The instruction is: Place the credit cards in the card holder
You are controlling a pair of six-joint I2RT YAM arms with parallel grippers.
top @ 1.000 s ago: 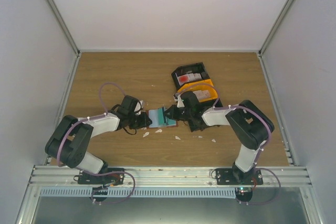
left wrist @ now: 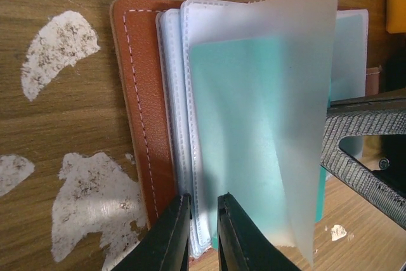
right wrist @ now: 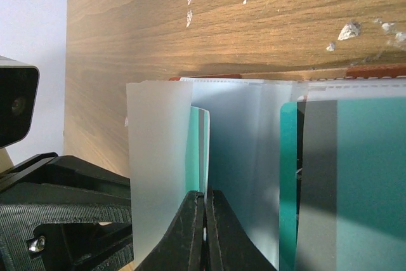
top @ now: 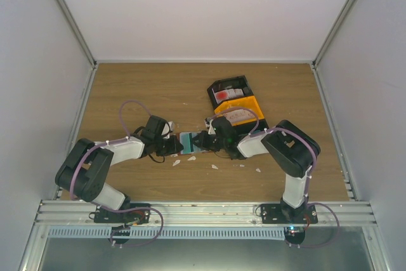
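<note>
The card holder (top: 190, 143) lies open on the table, brown cover (left wrist: 143, 93) with translucent sleeves, some holding teal cards (left wrist: 235, 118). My left gripper is at the holder's left side, shut on the edge of its sleeves. My right gripper is shut over the holder, its tips at a thin teal-and-grey edge (right wrist: 195, 138) beside a raised translucent sleeve (right wrist: 158, 157); whether anything is pinched between them is unclear.
A black box (top: 219, 85) with cards and an orange tray (top: 250, 101) stand behind my right arm. White scraps (top: 214, 167) lie around the holder. The table's left and back left are clear.
The left arm is nearly still.
</note>
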